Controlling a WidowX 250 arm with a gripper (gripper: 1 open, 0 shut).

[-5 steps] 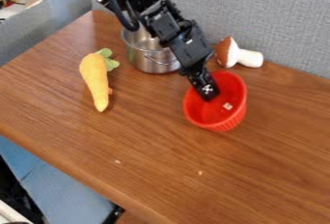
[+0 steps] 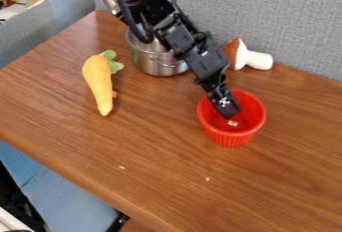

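Observation:
My gripper (image 2: 225,108) reaches down from the top of the view into a red ridged cup (image 2: 231,135) on the wooden table, right of centre. Its fingertips are inside the cup, near a small pale object at the bottom that is hard to make out. Whether the fingers are open or shut on anything cannot be made out.
A steel pot (image 2: 156,63) stands behind the arm. A yellow carrot-like toy (image 2: 99,84) lies to the left. A white and orange mushroom-like toy (image 2: 255,59) lies by the back wall. The front and right of the table (image 2: 187,191) are clear.
My gripper has moved down and right within the cup. The red cup has shifted slightly right and toward the front.

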